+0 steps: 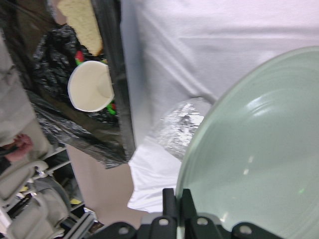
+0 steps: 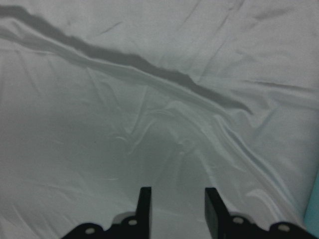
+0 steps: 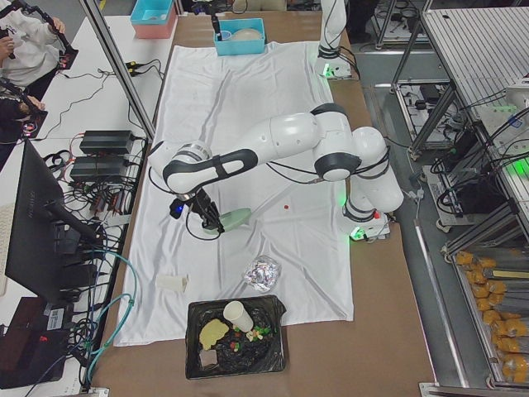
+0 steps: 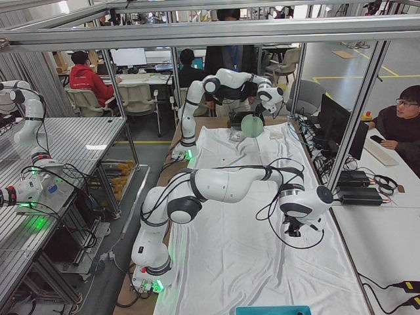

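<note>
My left gripper is shut on the rim of a pale green plate (image 1: 254, 144), held over the white cloth (image 3: 248, 91) in the middle-left of the camera left view. A black tray (image 3: 277, 335) lined with plastic holds a white cup (image 3: 238, 316), a yellow sponge-like piece (image 3: 213, 332) and small colourful items. A crumpled foil item (image 3: 261, 273) lies beside it. My right gripper stands open over bare cloth, nothing between its fingers.
A white flat piece (image 3: 172, 282) lies on the cloth left of the foil. A blue bin (image 3: 240, 48) sits at the far end, its edge beside my right gripper. Monitors and cables line the table's side.
</note>
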